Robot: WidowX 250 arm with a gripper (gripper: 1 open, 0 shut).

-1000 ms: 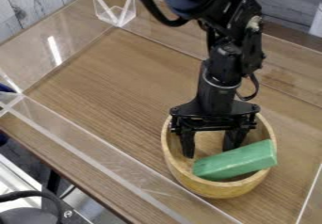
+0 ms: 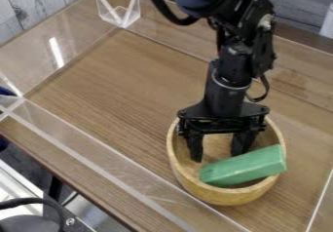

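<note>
My black gripper [image 2: 221,138] reaches down into a round tan bowl [image 2: 189,177] at the lower right of the table, its two fingers spread apart inside the rim. A green rectangular block [image 2: 244,166] lies tilted in the front right of the bowl, in front of the fingers. I see nothing held between the fingers, though the bowl's interior behind the green piece is partly hidden.
The wooden table [image 2: 104,90] is clear to the left of the bowl, with clear strips along its left edge. A small clear plastic piece [image 2: 119,12] sits at the back left. A wall runs behind.
</note>
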